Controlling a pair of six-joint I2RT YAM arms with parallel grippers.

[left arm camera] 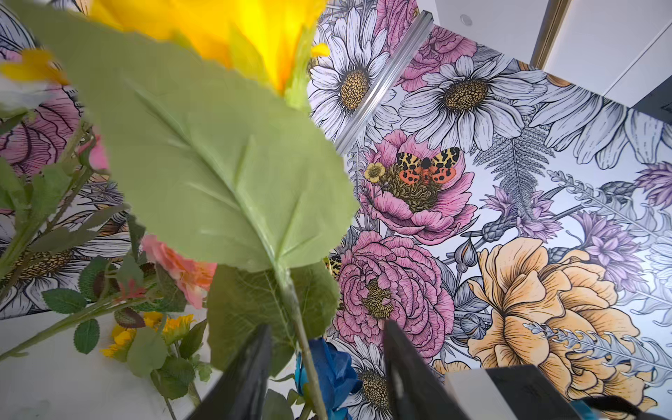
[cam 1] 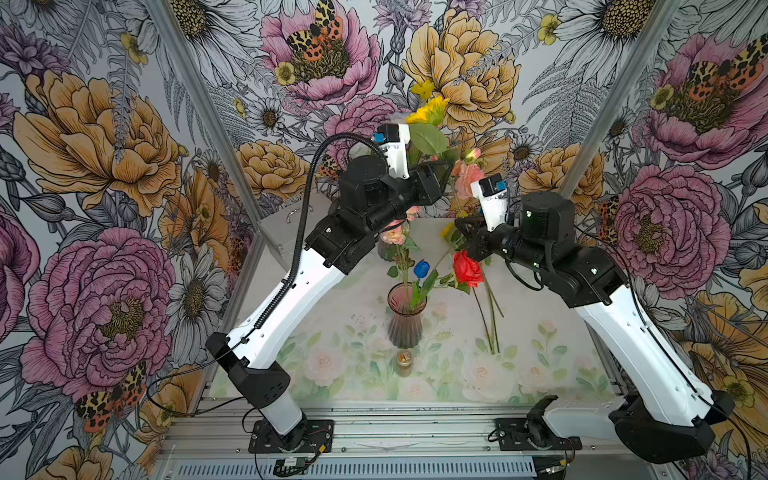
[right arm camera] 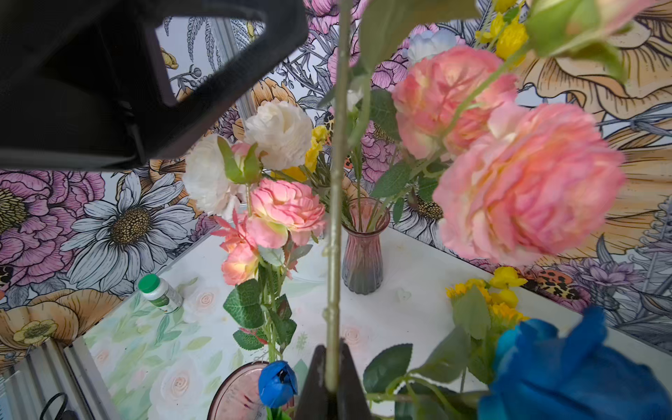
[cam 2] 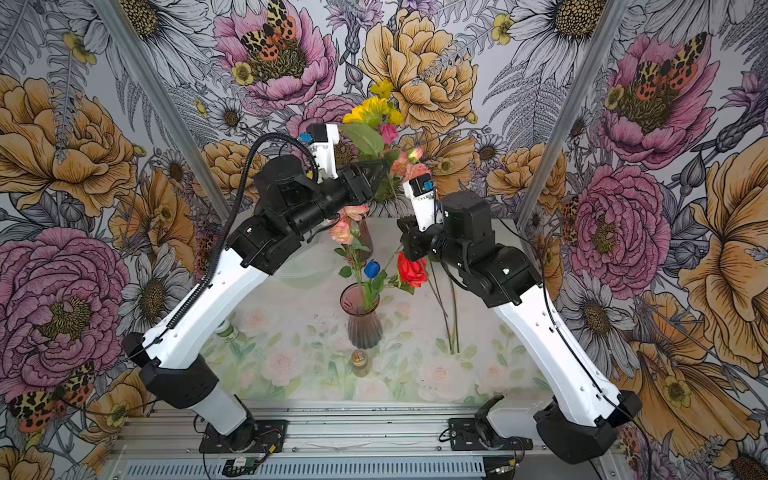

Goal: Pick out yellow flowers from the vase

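Note:
A large yellow flower (cam 1: pixel 429 112) stands raised near the back wall, with a broad green leaf (left arm camera: pixel 231 161) below its head. My right gripper is shut on its upright stem (right arm camera: pixel 336 238). Around the same stem, higher up, my left gripper stands open, its fingers apart on either side. Other yellow blooms (right arm camera: pixel 313 150) show among white flowers at the back vase (right arm camera: pixel 364 262). More yellow flowers (right arm camera: pixel 505 297) lie low on the table behind a blue rose (right arm camera: pixel 581 371). The flower's lower stem end is hidden.
The front vase (cam 1: pixel 405 324) bears pink flowers (cam 1: pixel 393 233) and a blue bud (cam 1: pixel 421 269). A red rose (cam 1: pixel 468 269) and loose stems (cam 1: pixel 491 320) lie right of it. A small jar (cam 1: pixel 404 362) stands in front. Both grippers are close together.

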